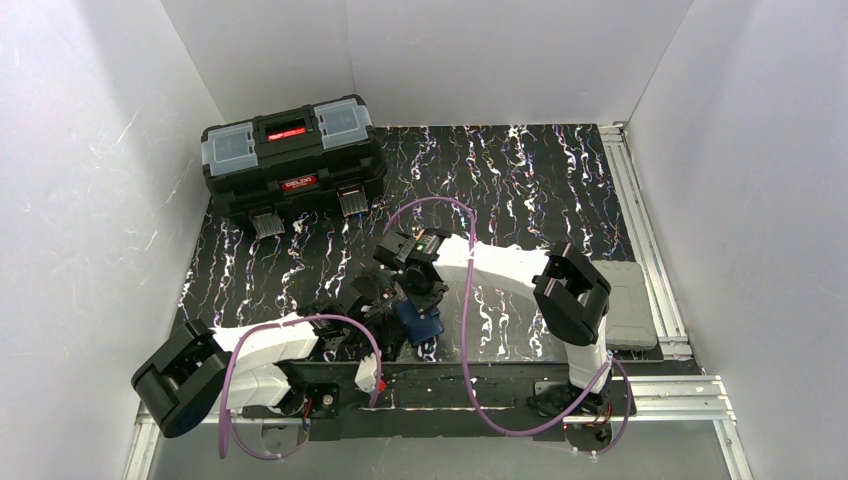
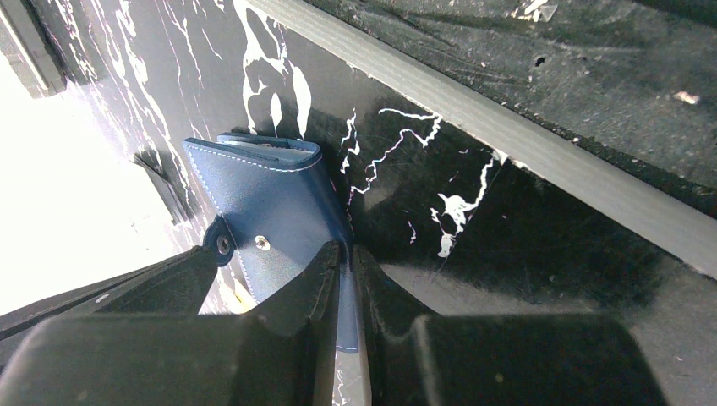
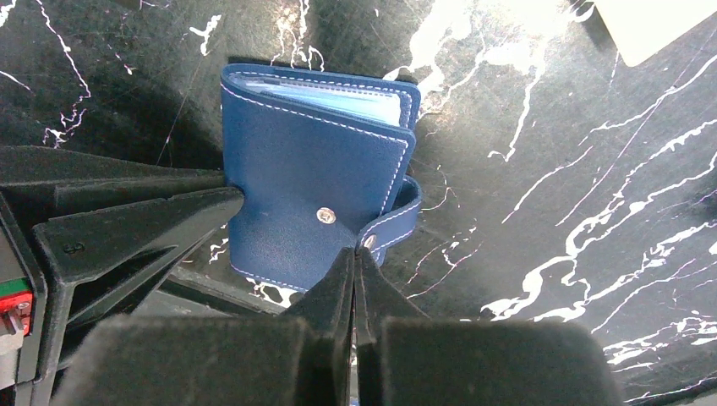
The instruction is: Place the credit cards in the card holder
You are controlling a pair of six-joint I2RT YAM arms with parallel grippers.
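Observation:
The blue card holder (image 1: 420,325) lies on the dark marbled table, partly hidden under both grippers in the top view. Pale contents show inside its folded top (image 3: 321,100). My left gripper is shut on the holder's folded edge (image 2: 321,203). My right gripper is shut at the snap strap (image 3: 393,220), with nothing clearly between its fingertips; the strap stands out from the holder's side beside a silver snap (image 3: 325,216).
A black toolbox (image 1: 290,165) stands at the back left, and a grey slab (image 1: 625,310) at the right. A pale card-like object (image 3: 643,21) lies near the holder. The back centre of the table is clear.

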